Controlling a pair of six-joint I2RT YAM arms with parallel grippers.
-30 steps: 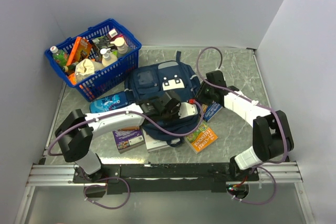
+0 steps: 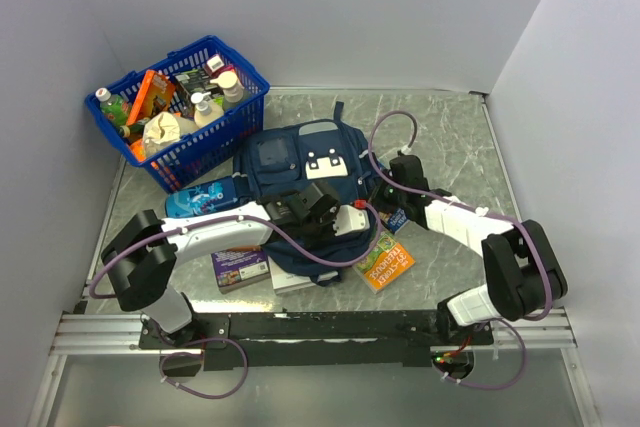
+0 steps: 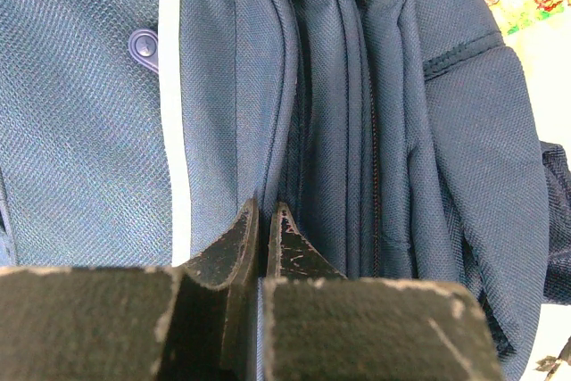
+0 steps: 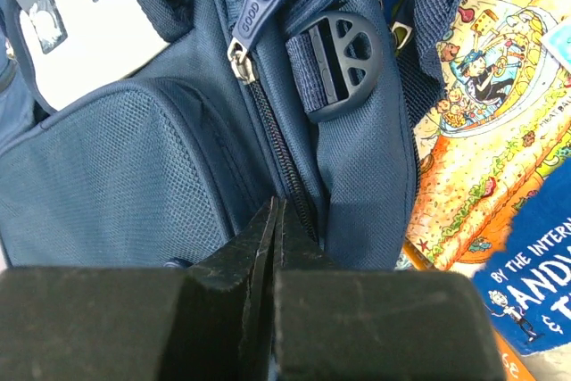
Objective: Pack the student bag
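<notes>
A navy backpack (image 2: 290, 162) lies on the grey surface, its folds filling both wrist views. My left gripper is shut on a piped fabric edge of the bag, low at its front. At the bag's right side my right gripper is shut with nothing seen between its fingers, down against the fabric beside a zipper (image 4: 285, 158) and a plastic buckle (image 4: 335, 66). A blue pencil case (image 2: 200, 197) lies at the bag's left. Books (image 2: 240, 269) lie in front, with an orange-green book (image 2: 385, 265) and a blue one at the right.
A blue basket (image 2: 210, 142) full of bottles and boxes stands at the back left. Walls close in the back and both sides. Bare surface (image 2: 455, 137) shows at the back right.
The bag has shifted slightly left and forward since a second ago. The right arm has moved a little, its gripper lower against the bag's side. Its fingers closed beside the zipper but caught none of the bag's fabric. The left arm has shifted slightly.
</notes>
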